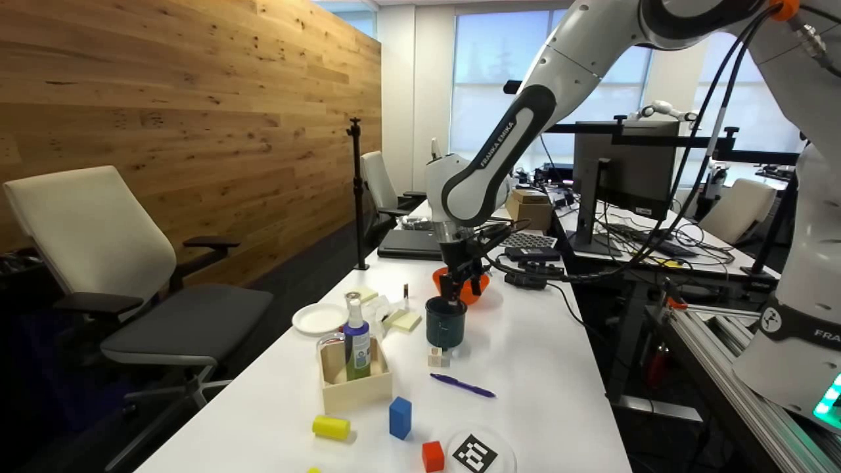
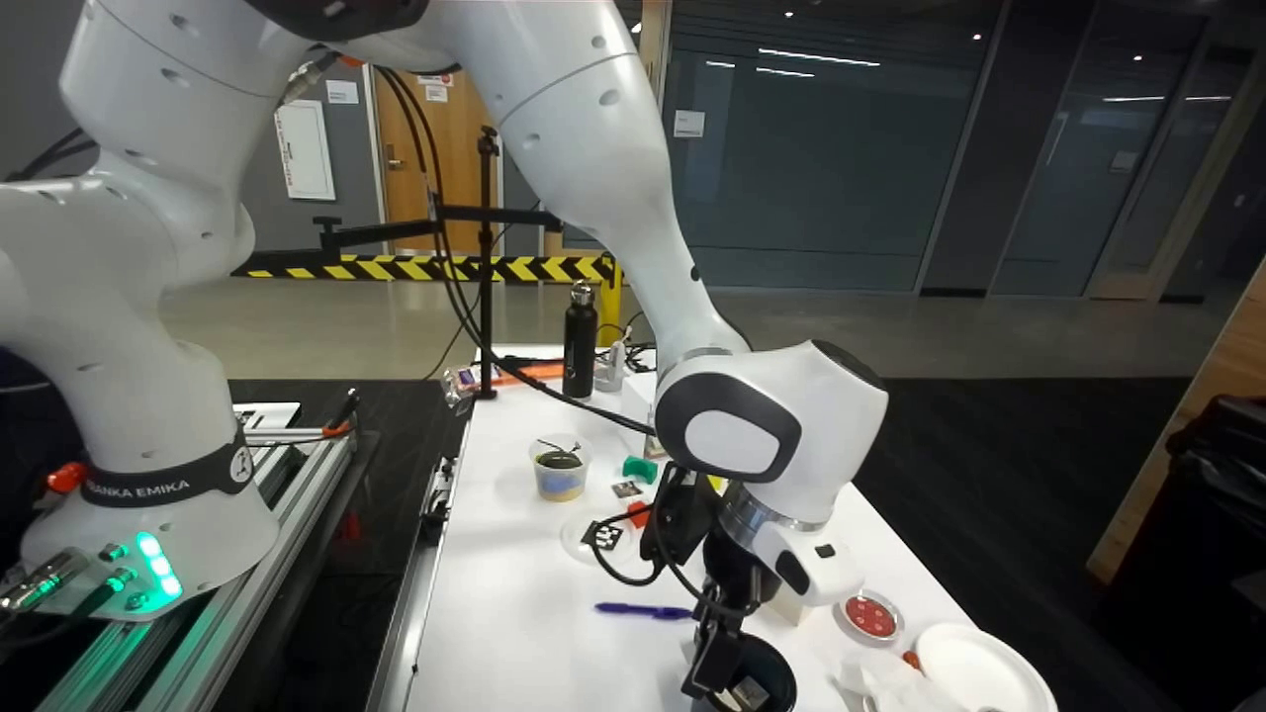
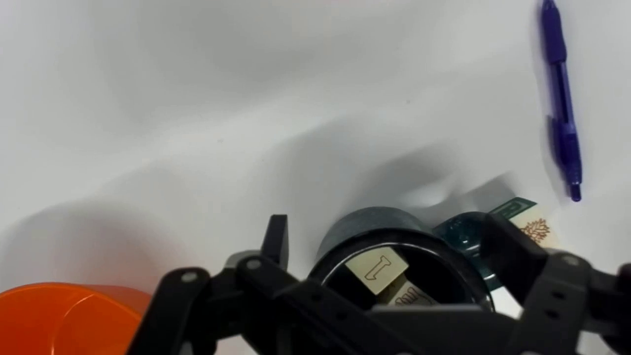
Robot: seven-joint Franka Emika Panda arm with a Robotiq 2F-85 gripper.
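Note:
A dark green mug (image 1: 445,330) stands upright on the white table; its mouth shows in the wrist view, with a letter block (image 3: 376,269) and a second block (image 3: 412,295) inside. My gripper (image 1: 465,285) is just above the mug's rim in exterior view 1. Seen from the wrist, the black fingers (image 3: 275,241) stand wide apart, one on either side of the mug's mouth, with the fingers open. No object is gripped between them. Part of the mug's near side is hidden behind the gripper body.
An orange bowl (image 3: 65,322) lies close beside the mug. A letter block sits against its other side, near a purple pen (image 1: 462,385). A cream box (image 1: 359,391) with a spray bottle (image 1: 357,347) stands nearby. Clear table lies right of the mug in exterior view 1.

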